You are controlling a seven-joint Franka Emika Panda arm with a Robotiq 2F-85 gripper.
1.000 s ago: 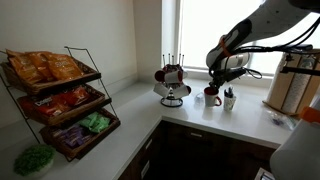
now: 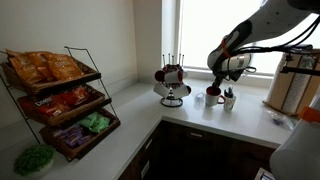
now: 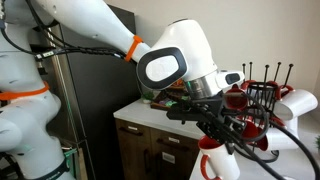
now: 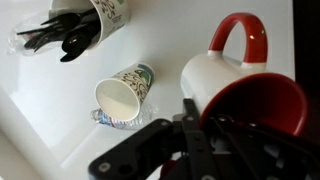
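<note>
A white mug point(image 4: 202, 82) with a red inside and a red handle fills the right of the wrist view, its mouth toward the camera. My gripper is at the mug's near rim, shut on it; the black fingers hide part of the rim. In exterior view 2 the mug point(image 3: 218, 163) is under the gripper point(image 3: 218, 138), partly behind it. Exterior view 1 has the mug point(image 2: 212, 98) near the counter's right end. Whether its base touches the counter is hard to tell.
A printed paper cup point(image 4: 120, 95) and a cup of black utensils point(image 4: 108, 14) stand near the mug. A rack with mugs point(image 2: 172, 80) is to the left in exterior view 1, with a tiered snack rack point(image 2: 72, 115) farther left. Between the racks the counter point(image 2: 125, 125) is clear.
The mug shows little visible movement, and the surrounding objects are unchanged.
</note>
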